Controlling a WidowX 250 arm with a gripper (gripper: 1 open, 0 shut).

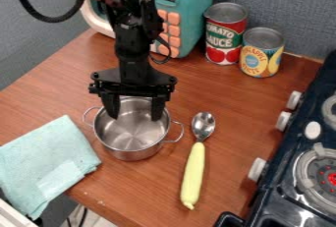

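Observation:
My black gripper (133, 104) points down over a steel pot (132, 141) with two side handles, its fingers at or just inside the pot's upper rim. The fingers look spread apart; whether anything is between them is hard to see. A spoon with a yellow handle (192, 177) lies right of the pot. A light blue cloth (42, 162) lies to its left.
A black stove (296, 172) fills the right side. Two cans, one red (225, 36) and one yellow (261, 56), stand at the back, beside a teal microwave (182, 5). The table's middle right is clear.

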